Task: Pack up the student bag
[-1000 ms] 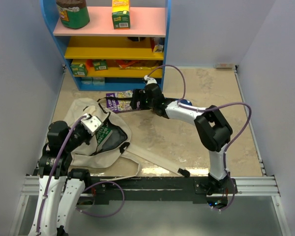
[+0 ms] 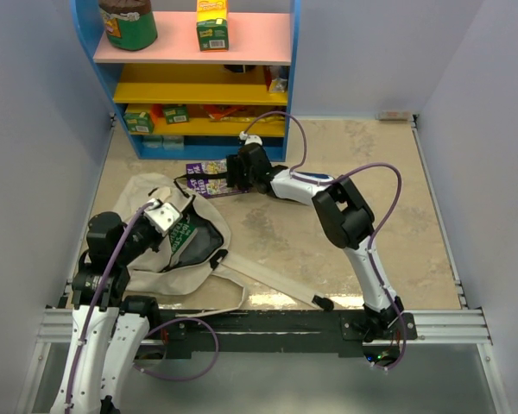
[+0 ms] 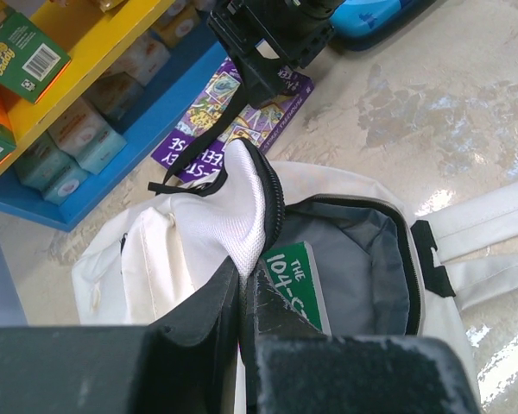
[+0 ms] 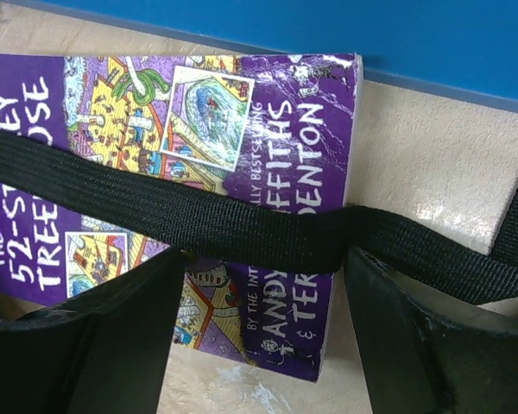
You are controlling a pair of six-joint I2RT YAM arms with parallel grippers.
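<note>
The beige bag point(image 2: 147, 280) lies with its mouth unzipped, and a green book point(image 3: 295, 280) is inside it. In the left wrist view, my left gripper is shut on the bag's zipped white rim point(image 3: 242, 198). A purple book point(image 4: 285, 112) lies flat on the floor in front of the shelf. Across its cover runs the bag's black strap point(image 4: 138, 197). My right gripper is over the book's right part, its fingers point(image 4: 129, 332) apart. The strap crosses between the fingertips; whether they touch it I cannot tell.
The blue shelf unit point(image 2: 211, 153) stands just behind the purple book, with boxes on its boards. A blue case point(image 3: 363, 17) lies to the right of the book. A wide bag strap point(image 2: 272, 278) stretches across the front floor. Open floor is at the right.
My right gripper has shifted left, further over the purple book and the strap. The left arm and the bag have kept their places.
</note>
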